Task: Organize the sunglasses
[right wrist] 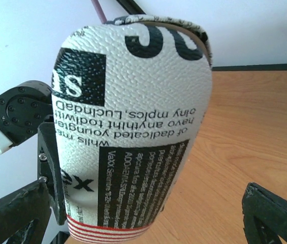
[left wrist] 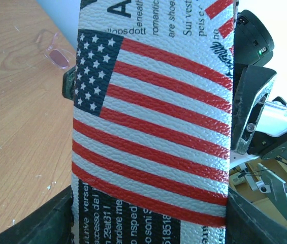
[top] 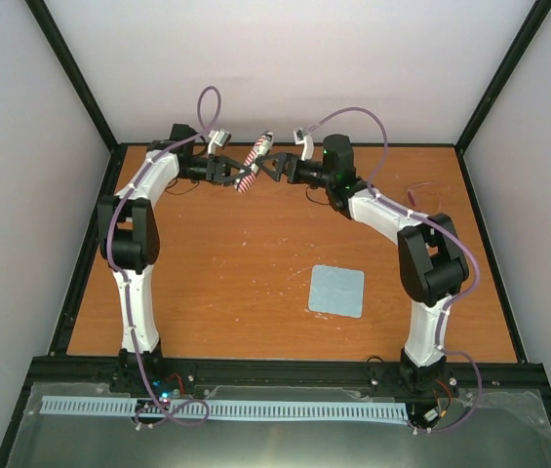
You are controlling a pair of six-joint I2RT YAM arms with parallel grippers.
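A glasses case (top: 255, 161) printed with stars, stripes and newsprint is held upright and tilted above the table by my left gripper (top: 243, 172), which is shut on it; the case (left wrist: 151, 127) fills the left wrist view. My right gripper (top: 270, 166) is open at the case's right side, and in the right wrist view the case (right wrist: 130, 127) stands between and beyond its two fingertips. Red-tinted glasses (left wrist: 58, 56) lie on the table, visible behind the case in the left wrist view and small at the right in the top view.
A grey-blue cloth (top: 336, 291) lies on the front right of the wooden table. The middle and left of the table are clear. Walls and a dark frame bound the workspace.
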